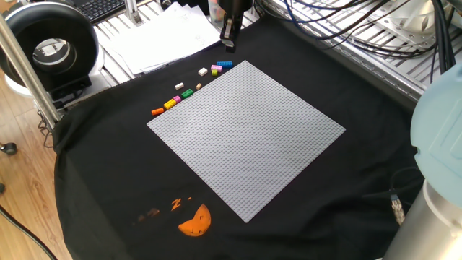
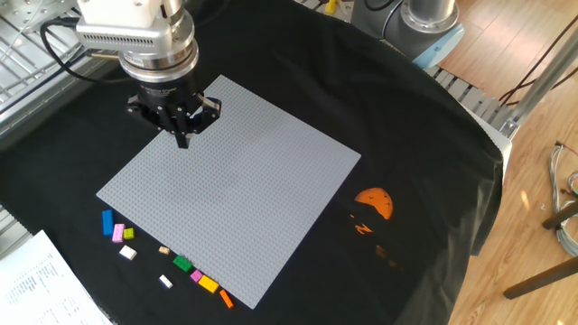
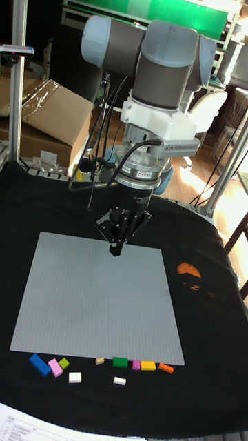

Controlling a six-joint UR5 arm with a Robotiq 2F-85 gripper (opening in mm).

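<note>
My gripper (image 2: 183,142) hangs above the grey baseplate (image 2: 244,171), its narrow fingertips together and nothing visible between them. In exterior view 3 the gripper (image 3: 115,251) shows over the plate's far part; in exterior view 1 only its lower end appears, at the top edge. Along one side of the plate lie loose bricks: blue (image 2: 107,222), pink (image 2: 118,232), lime (image 2: 129,234), white (image 2: 128,253), tan (image 2: 163,250), green (image 2: 182,263), a second pink (image 2: 196,276), yellow (image 2: 208,283), orange (image 2: 226,298) and a smaller white one (image 2: 165,282). The baseplate is bare.
Black cloth (image 1: 108,166) covers the table, with an orange print (image 1: 195,221) on it away from the bricks. Paper sheets (image 1: 162,36) lie beyond the brick row. Cables (image 1: 346,29) and a wire rack border the far right in exterior view 1.
</note>
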